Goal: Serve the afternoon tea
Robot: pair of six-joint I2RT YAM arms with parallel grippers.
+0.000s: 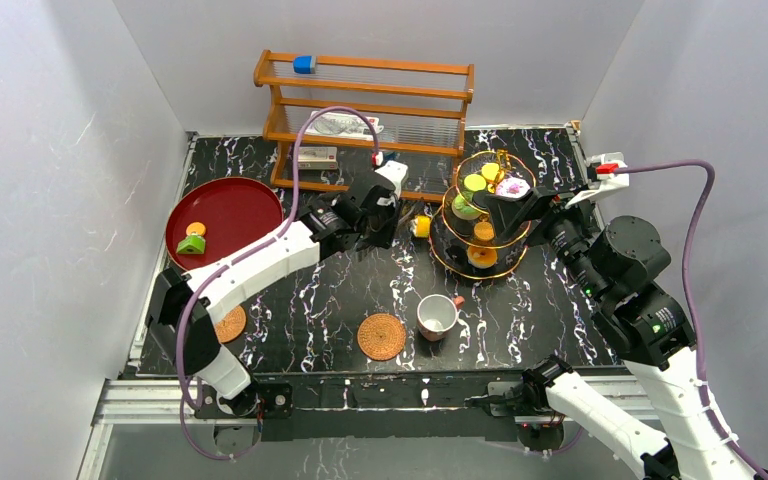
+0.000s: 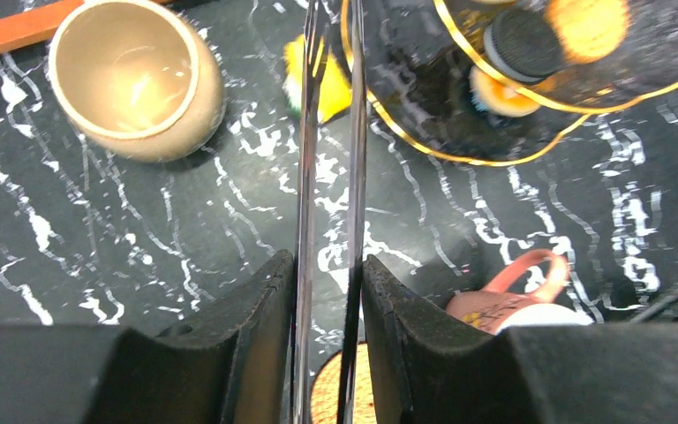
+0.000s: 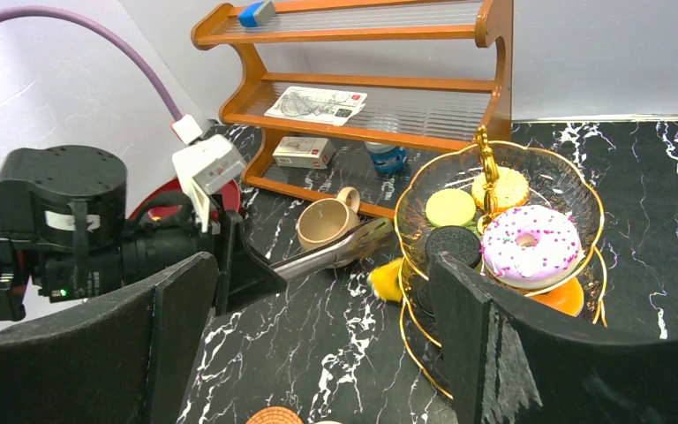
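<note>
My left gripper hangs over the marble between the beige mug and the tiered stand; its long metal fingers are slightly apart, with a small yellow object below them beside the stand. Whether they touch it is unclear. My right gripper stands open beside the stand, which holds cookies and a pink-sprinkled donut. A white-and-pink mug sits beside a woven coaster. The red tray at left holds small orange and green pieces.
A wooden shelf with boxes and a blue jar stands at the back. Another coaster lies front left, partly under the left arm. Bare counter lies front right.
</note>
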